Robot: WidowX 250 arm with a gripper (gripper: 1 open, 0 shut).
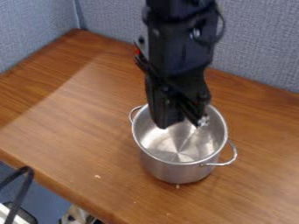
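Note:
A steel pot [176, 162] with two loop handles stands on the wooden table, right of centre. My black gripper [180, 115] hangs over the pot's mouth and hides its back rim. Its fingers are mostly dark and blurred, with nothing visible held in them. A small bit of red [135, 50] shows behind the arm at the back of the table; the rest of that object is hidden.
The table [76, 114] is bare on the left and at the right. Grey padded walls [263, 52] stand behind it. A dark cable and other items lie off the table's front left edge.

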